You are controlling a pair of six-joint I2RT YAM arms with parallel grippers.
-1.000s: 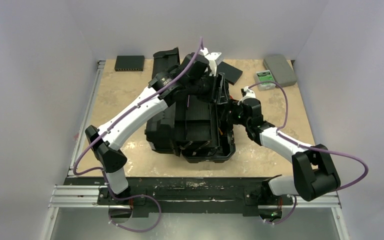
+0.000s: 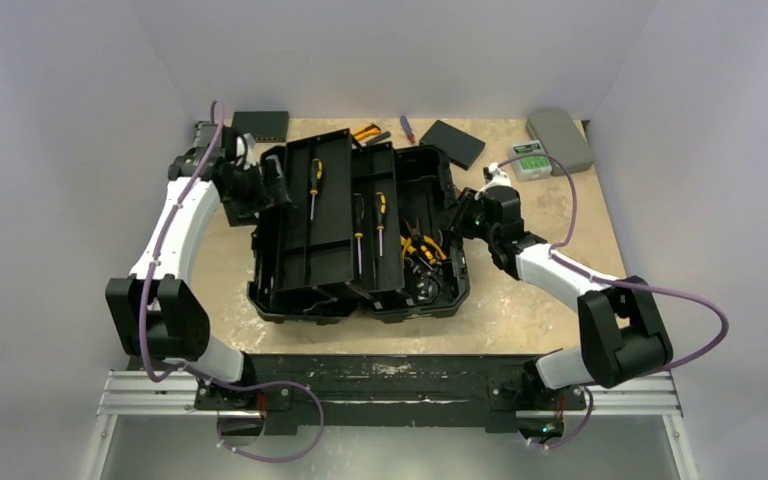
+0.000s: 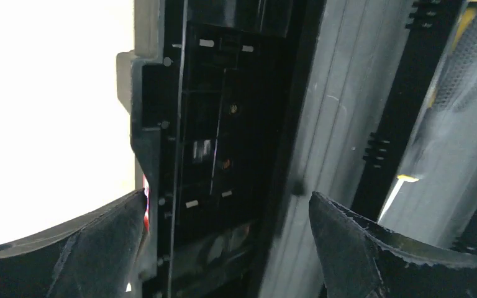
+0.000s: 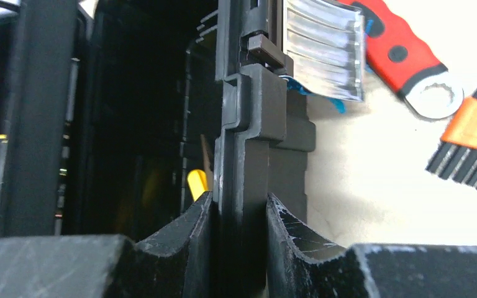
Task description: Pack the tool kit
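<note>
The black toolbox (image 2: 438, 306) stands spread wide, its trays folded out and its left half lowered to the table. Screwdrivers with yellow-black handles (image 2: 381, 210) lie in the trays, and pliers (image 2: 422, 248) with other tools fill the right bottom. At the left half's outer rim, my left gripper (image 2: 273, 188) is open; in the left wrist view its fingers (image 3: 102, 248) stand apart, with the black rim in the gap between them. My right gripper is shut on the toolbox's right wall (image 4: 248, 155), beside a metal latch (image 4: 324, 46).
A red tool (image 4: 404, 56) and a hex key set (image 4: 472, 139) lie just right of the box. Behind it are an orange-handled tool (image 2: 365, 131), a blue-handled screwdriver (image 2: 407, 130) and a black flat case (image 2: 452, 143). The table's front right is clear.
The toolbox's left half has swung down to the left and the trays have spread out, uncovering the tools. My left arm has moved left with it. The right arm stays almost still at the right wall.
</note>
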